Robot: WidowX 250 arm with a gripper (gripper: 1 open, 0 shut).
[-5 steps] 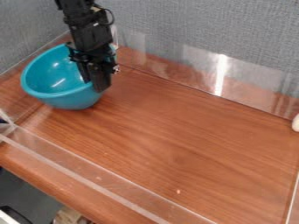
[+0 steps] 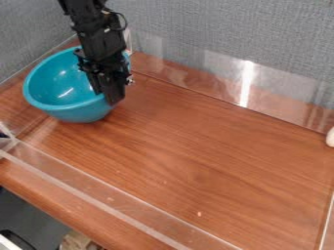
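Note:
A large cyan plastic bowl (image 2: pixel 55 90) sits at the left end of the wooden counter, near the back corner. My black gripper (image 2: pixel 107 86) comes down from above onto the bowl's right part, its fingers over the rim. The gripper is shut; what lies between its fingers is the bowl's rim.
Grey textured walls with clear panels along their foot border the counter at back and left. A small white object (image 2: pixel 329 138) is at the far right edge. The middle and right of the counter are bare.
The gripper has shifted very slightly over the last second; the bowl stays in about the same place.

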